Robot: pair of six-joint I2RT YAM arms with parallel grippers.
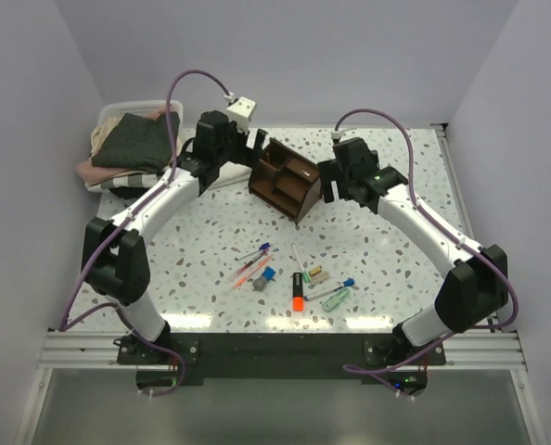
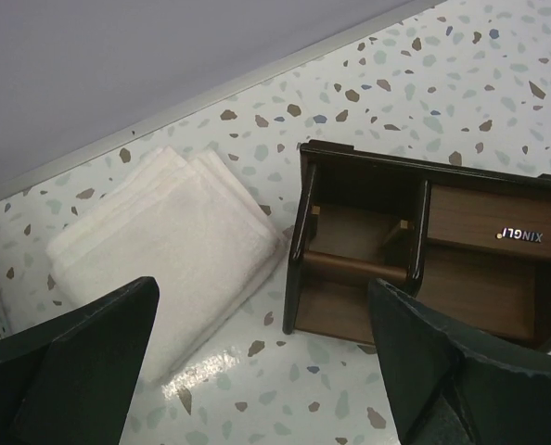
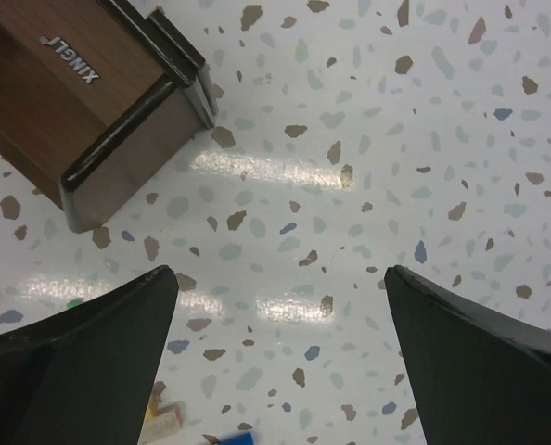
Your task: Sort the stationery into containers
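A dark wooden organizer (image 1: 285, 195) (image 2: 470, 306) (image 3: 127, 148) with visibly empty compartments stands at the back centre. Loose stationery lies on the front middle of the table: pens (image 1: 252, 269), a blue item (image 1: 264, 278), a black-and-orange marker (image 1: 298, 292), a green item (image 1: 335, 300) and several small pieces. My left gripper (image 1: 252, 144) is open, raised at the organizer's left. My right gripper (image 1: 334, 181) is open, raised at its right. Nothing shows between either pair of fingers.
A white basket (image 1: 108, 116) of folded cloths is at the back left. A white folded cloth (image 2: 164, 250) lies left of the organizer. The table (image 1: 387, 260) has free room at the right and front left.
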